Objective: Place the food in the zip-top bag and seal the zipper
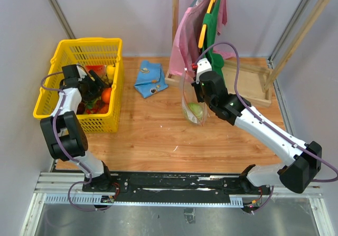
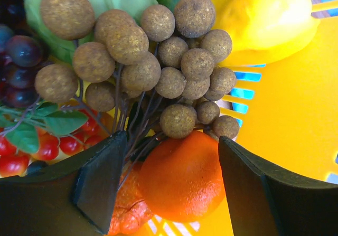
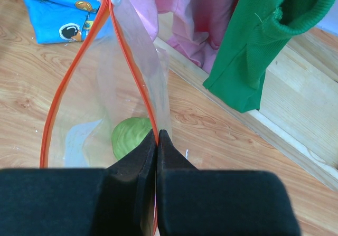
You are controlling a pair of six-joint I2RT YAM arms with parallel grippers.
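My left gripper is down inside the yellow basket, part open above an orange, with brown berry stems between and beyond its fingers; a yellow pepper, red cherries and dark grapes lie around it. My right gripper is shut on the edge of the zip top bag, holding it upright; its orange zipper runs up from the fingers. A green round food item sits in the bag.
A blue cloth pouch lies between basket and bag. A wooden rack with pink and green garments stands at back right. The front middle table is clear.
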